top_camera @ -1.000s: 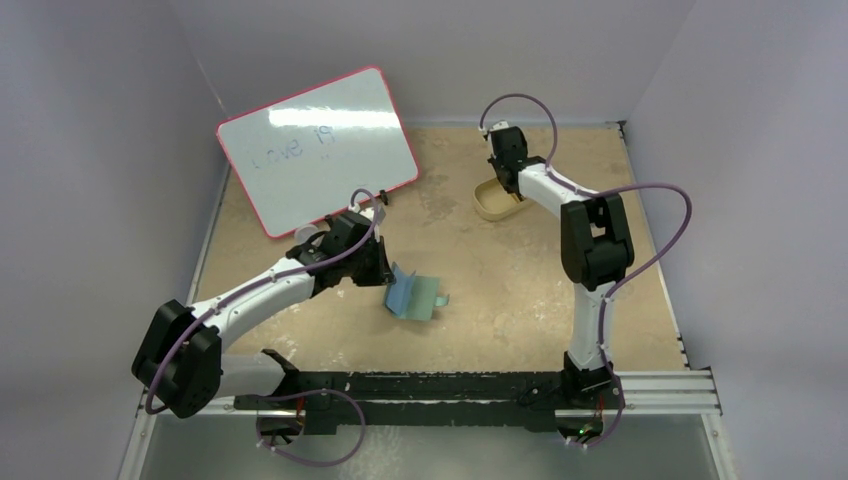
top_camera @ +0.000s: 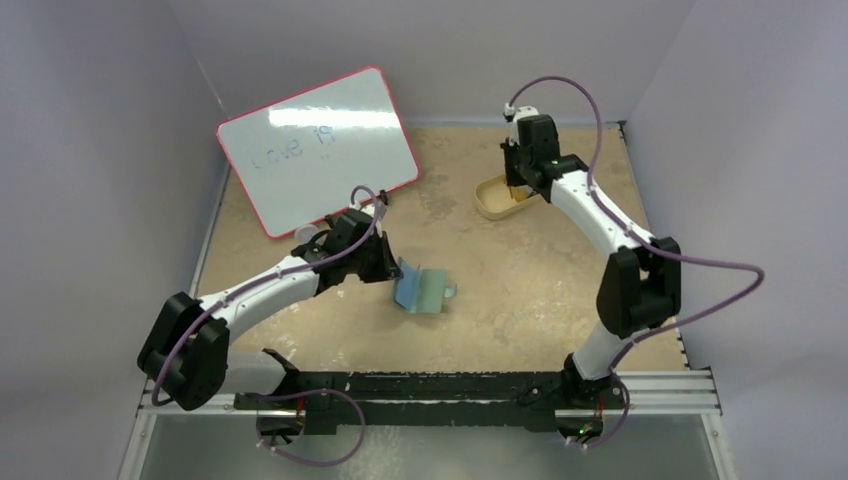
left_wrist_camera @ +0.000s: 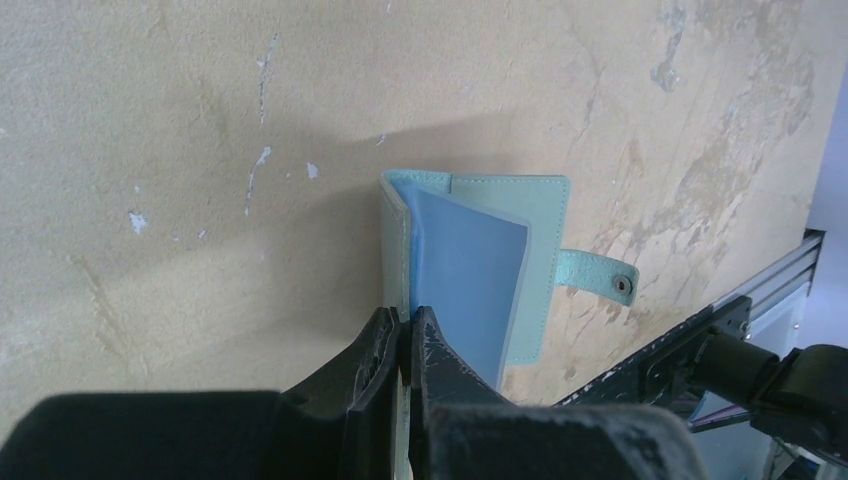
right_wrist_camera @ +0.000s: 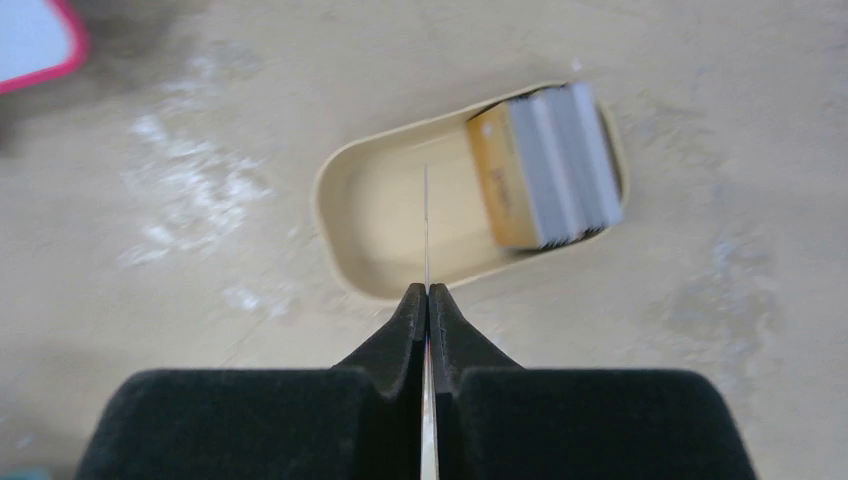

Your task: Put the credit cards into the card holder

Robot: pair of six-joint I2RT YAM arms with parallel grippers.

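Observation:
In the left wrist view, the pale teal card holder (left_wrist_camera: 540, 230) is spread apart, its blue inner sleeves (left_wrist_camera: 465, 265) fanned out. My left gripper is shut on its upright cover, and the holder is above the table or just at it; I cannot tell which. One thin card (right_wrist_camera: 426, 225), seen edge-on as a narrow line, stands out from between the fingertips of my right gripper. Below it, the cream tray (right_wrist_camera: 350, 150) holds a packed stack of credit cards (right_wrist_camera: 565, 165) at one end, with a yellow one in front.
The whiteboard (top_camera: 320, 150) with a red rim leans at the back left. A small round white object (top_camera: 306, 233) lies near its lower edge, behind the left arm. Bare table (top_camera: 490, 290) stretches between the holder and the tray.
My right gripper has risen from the tray. The left gripper has shifted slightly right with the holder.

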